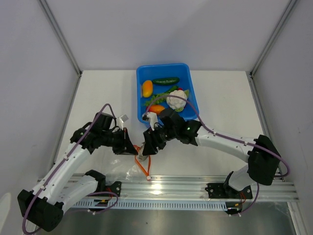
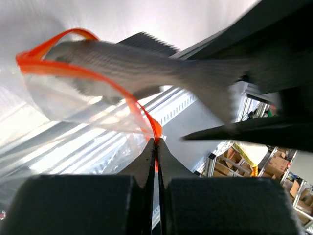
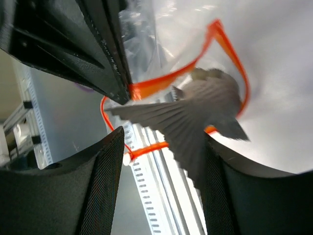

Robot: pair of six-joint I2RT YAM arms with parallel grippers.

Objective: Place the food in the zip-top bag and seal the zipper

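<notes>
A clear zip bag (image 2: 58, 98) with an orange zipper (image 1: 141, 167) hangs at the table's front edge. A grey fish (image 3: 205, 103) is inside its mouth, the tail fanned out of the opening. My left gripper is shut on the bag's orange rim. My right gripper is close against the fish's tail, which lies between and beyond its fingers; whether it grips the tail I cannot tell. In the top view both grippers meet over the bag and partly hide it.
A blue bin (image 1: 142, 73) behind holds cucumber, cauliflower, greens and other produce. The white table is clear either side of it. A metal rail runs along the front edge.
</notes>
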